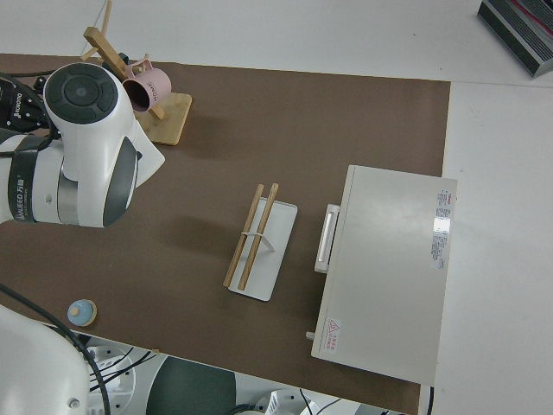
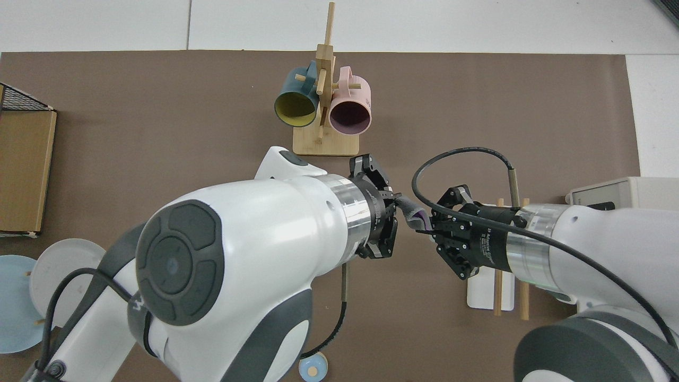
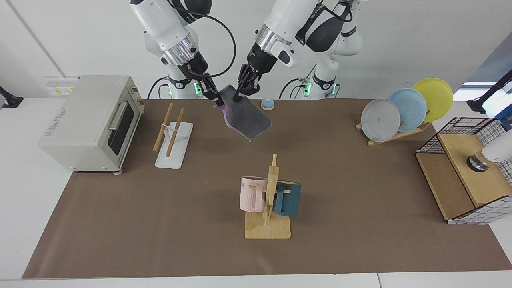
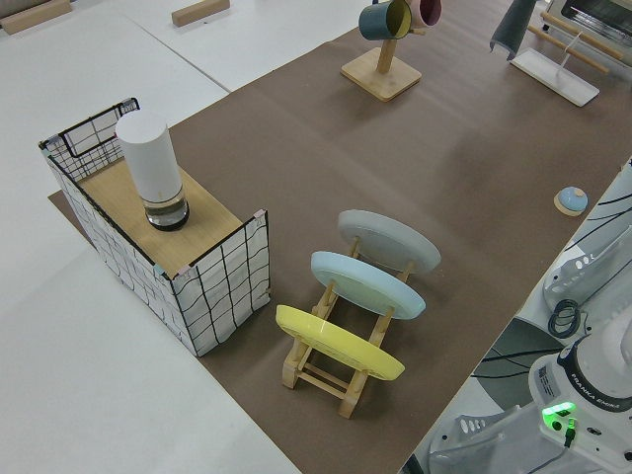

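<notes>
A dark grey cloth (image 3: 247, 120) with a purple edge hangs between the two grippers. In the top view my left gripper (image 2: 385, 207) holds it on the left; in the left view that gripper is at the cloth's upper corner. My right gripper (image 2: 439, 226) is at the cloth's other end, close beside it; whether its fingers are shut on the cloth is hard to tell. The left gripper's fingers are largely hidden behind its housing in the top view.
A mug tree (image 3: 267, 225) holds pink and teal mugs. A white toaster oven (image 3: 86, 125), a white rack (image 3: 168, 158) with wooden bars, a plate rack (image 4: 346, 385), a wire shelf (image 4: 217, 296) and a small blue round object (image 3: 267, 104) stand around. The middle mat is clear.
</notes>
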